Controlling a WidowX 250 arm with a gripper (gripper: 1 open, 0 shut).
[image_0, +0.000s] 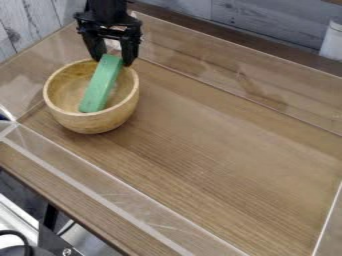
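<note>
A tan wooden bowl (118, 112) stands on the left part of the wooden table, with a long green block (98, 86) lying tilted inside it, its upper end toward the back rim. My black gripper (110, 40) is at the top left, just above and behind the bowl's back, over the block's upper end. Its fingers are small and dark in this view, and I cannot make out clearly what is between them.
A white cylindrical object (334, 38) stands at the back right corner. Grey wooden walls line the back. The middle and right of the table are clear.
</note>
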